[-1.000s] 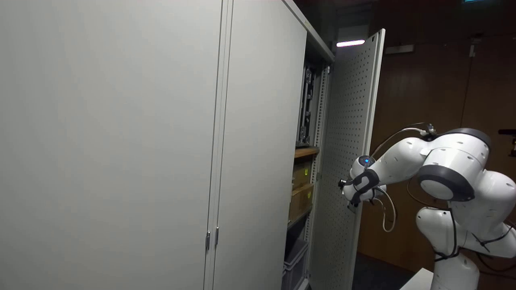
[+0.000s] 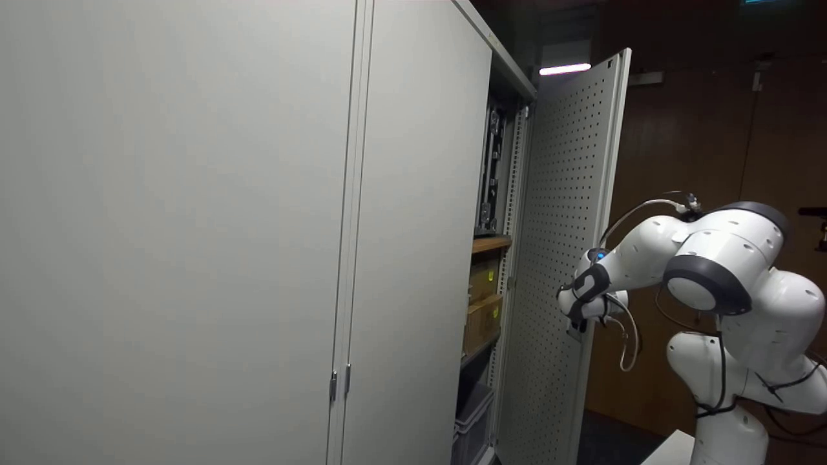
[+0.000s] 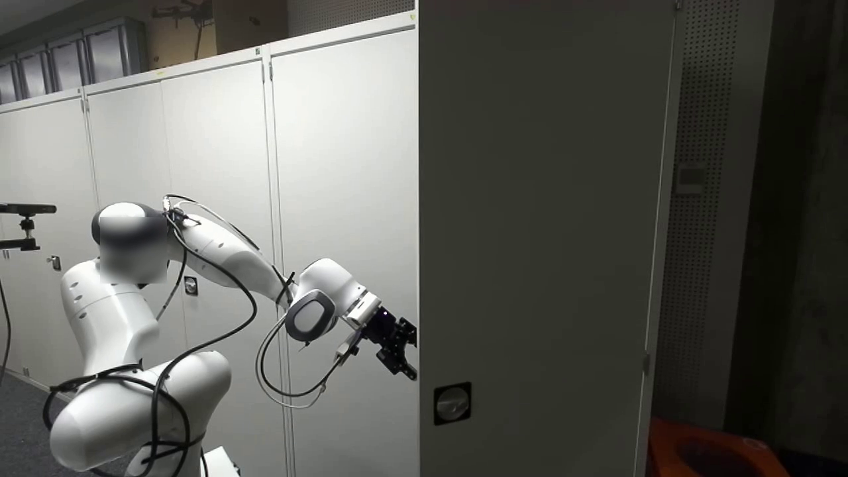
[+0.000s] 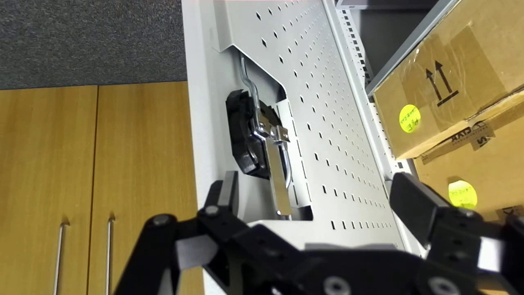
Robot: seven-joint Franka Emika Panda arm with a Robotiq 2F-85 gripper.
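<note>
A cabinet door with a perforated inner face (image 2: 558,194) stands swung out from the cabinet in exterior view 1. The arm's hand is at that door's free edge, with its fingers mostly hidden there. From the other side, exterior view 2 shows the door's dark outer face (image 3: 540,222) with a round lock (image 3: 452,404). My gripper (image 3: 411,350) reaches behind its left edge. In the wrist view the gripper is open, its fingers spread on either side of the perforated panel (image 4: 319,98). A black latch mechanism (image 4: 248,132) with metal rods sits inside the door edge.
Cardboard boxes (image 4: 442,93) fill a shelf inside the cabinet. Closed wooden doors (image 4: 137,147) and dark carpet (image 4: 88,44) lie beyond the door edge. Closed grey cabinet doors (image 2: 194,232) take up the left of exterior view 1. An orange object (image 3: 707,449) stands behind the door.
The door's free edge has swung to the right in exterior view 1, opening wider. My hand has moved right along with it.
</note>
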